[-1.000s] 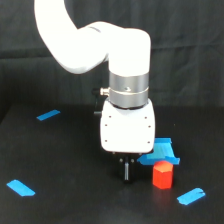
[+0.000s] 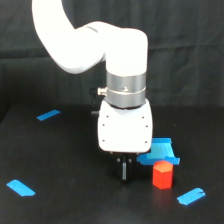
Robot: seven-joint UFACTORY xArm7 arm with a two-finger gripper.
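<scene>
A red block [image 2: 163,175] rests on the dark table, a little to the right of my gripper [image 2: 124,171]. Behind that block lies a blue object [image 2: 158,150], shaped like a shallow tray or bowl, partly covered by the block and by my white hand. My dark fingers point down low over the table and blend into the black surface. Whether they are open or shut does not show, and I can make out nothing between them.
Short blue strips mark the table at the back left [image 2: 48,115], front left [image 2: 20,188] and front right [image 2: 190,196]. Dark table on the left is free of objects. A dark curtain [image 2: 190,70] hangs behind.
The arm and hand have shifted very slightly to the left. The red block and the blue object have stayed in place.
</scene>
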